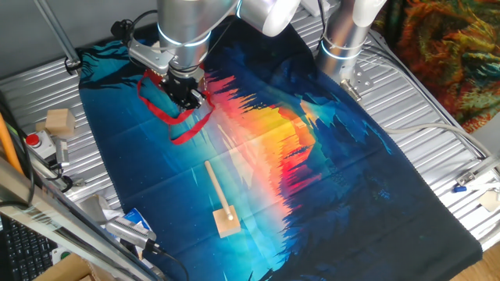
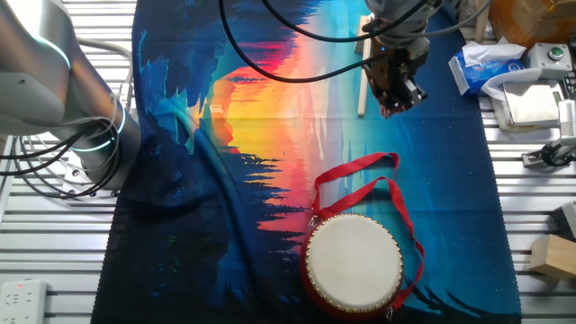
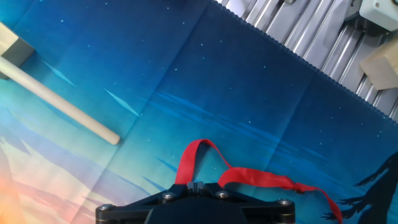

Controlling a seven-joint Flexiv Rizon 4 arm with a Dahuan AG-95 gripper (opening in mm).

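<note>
A drum (image 2: 354, 261) with a pale round skin and a red strap (image 2: 403, 216) lies on the printed cloth. Under the arm in exterior view 1, the drum is mostly hidden while its strap (image 1: 187, 134) shows. A wooden stick (image 1: 217, 186) rests with one end on a small wooden block (image 1: 226, 222); the wrist view shows the stick (image 3: 68, 106) at left. My gripper appears shut, its fingertips together and nothing visible between them. In exterior view 2 the gripper (image 2: 394, 106) hangs above the cloth, just right of the stick in that image.
The cloth (image 1: 344, 211) has wide bare areas. Beyond its edge are a wooden block (image 1: 60, 122), a red-buttoned box (image 1: 34, 141) and a tissue pack (image 2: 489, 65). The base of my own arm (image 1: 344, 47) stands at the back right. Black cables hang near the gripper.
</note>
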